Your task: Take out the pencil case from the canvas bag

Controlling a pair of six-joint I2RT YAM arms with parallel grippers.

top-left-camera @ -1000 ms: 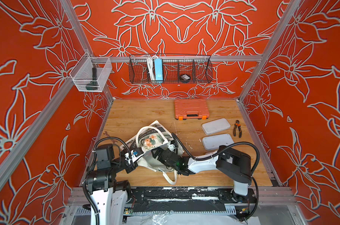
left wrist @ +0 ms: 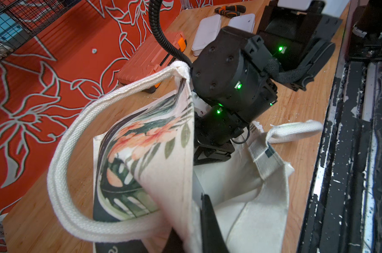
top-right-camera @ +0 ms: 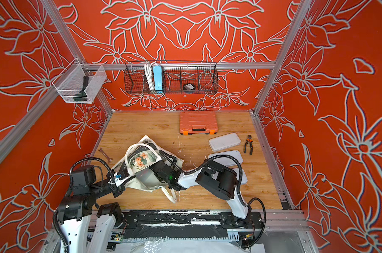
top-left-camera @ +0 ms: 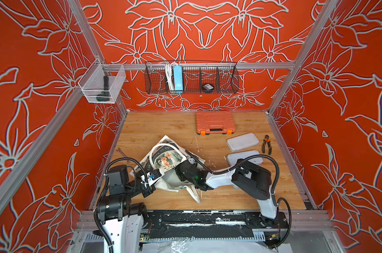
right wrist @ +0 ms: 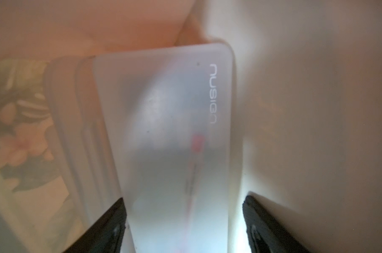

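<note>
The floral canvas bag (top-left-camera: pixel 167 161) lies on its side at the front left of the table, its white handles loose. My left gripper is shut on the cloth at the bag's rim, beside a handle. My right gripper is open inside the bag, its two fingertips on either side of a translucent pencil case (right wrist: pixel 169 105) printed "nusign", with a red pen showing through. More translucent cases lie stacked just to its left. In the top views the right gripper's tips are hidden within the bag.
An orange toolbox (top-left-camera: pixel 215 120) stands at the back. White cases (top-left-camera: pixel 242 141) and pliers (top-left-camera: pixel 266 145) lie to the right, partly under the right arm. A wrench (top-right-camera: pixel 104 154) lies left of the bag. The back left of the table (top-left-camera: pixel 157 122) is clear.
My right arm has moved to the left, deeper into the bag. The back of the bag has shifted slightly left, and my left gripper has moved a little toward the front and right.
</note>
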